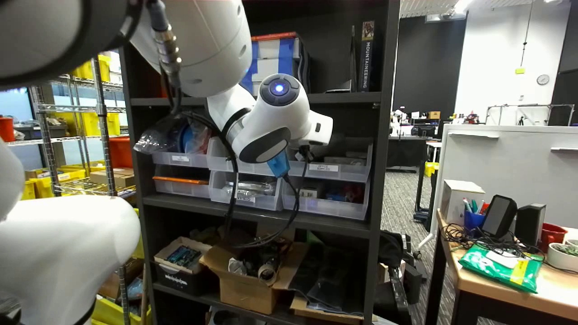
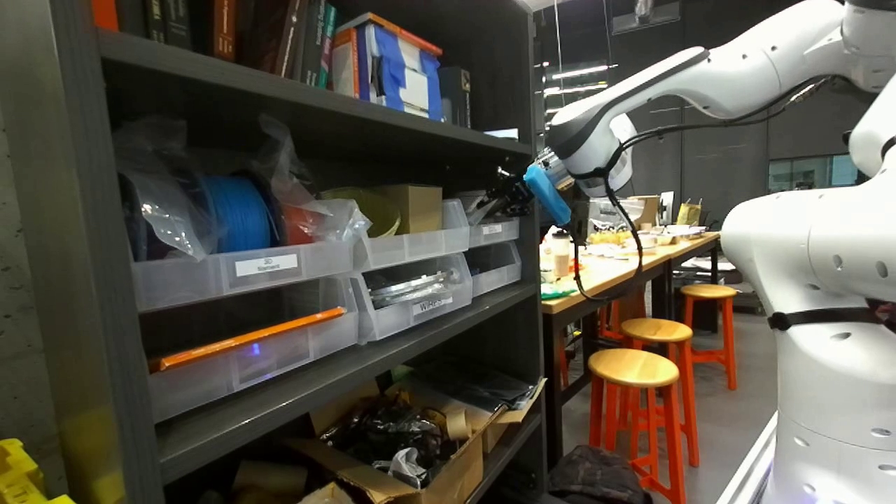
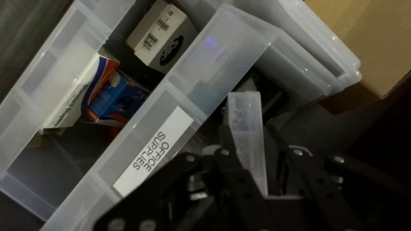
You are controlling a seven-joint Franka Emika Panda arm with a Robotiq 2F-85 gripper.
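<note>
In the wrist view a narrow, clear plastic case (image 3: 246, 123) stands between the dark fingers of my gripper, which is shut on it. The case juts past the fingertips, over the inside of the translucent bin labelled "OFFICE SUPPLIES" (image 3: 154, 150). Whether it touches the bin below is unclear. From the side, my gripper (image 2: 504, 194) shows at the upper right bin (image 2: 495, 229) on the middle shelf, too dark there to make out the case. In exterior view 1 the white hand (image 1: 282, 116) hides the fingers.
Another bin (image 3: 29, 188) holds a staples box (image 3: 75, 94) and a white-and-grey box (image 3: 161, 36). A cardboard box (image 3: 370, 34) stands beside the labelled bin. The upper shelf (image 2: 277, 88) runs above the bins, and the shelf's side panel (image 1: 383, 162) bounds the right.
</note>
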